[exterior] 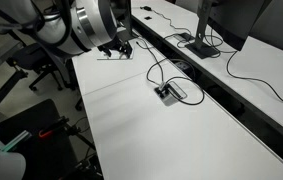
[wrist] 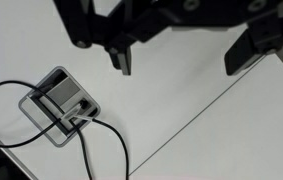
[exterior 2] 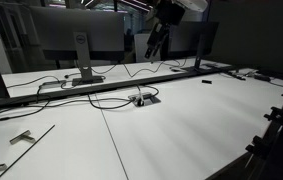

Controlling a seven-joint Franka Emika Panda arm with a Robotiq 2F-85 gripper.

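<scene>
Held high over the white table [exterior: 121,110], my gripper stands open in the wrist view. Its dark fingers [wrist: 126,58] are far apart, and only bare white surface shows between them. Exterior view 1 has the gripper [exterior: 117,48] over the far part of the table. From the other side, in exterior view 2, the gripper [exterior 2: 154,46] hangs above the table, clear of its surface.
A silver socket box [wrist: 63,105] with black cables is set into the table. Two small metal pieces and a thin dark rod [exterior 2: 29,150] lie at the left in exterior view 2; a small dark object [exterior 2: 205,82] lies farther right. Monitors [exterior 2: 81,32] line the back. Much white surface is clear.
</scene>
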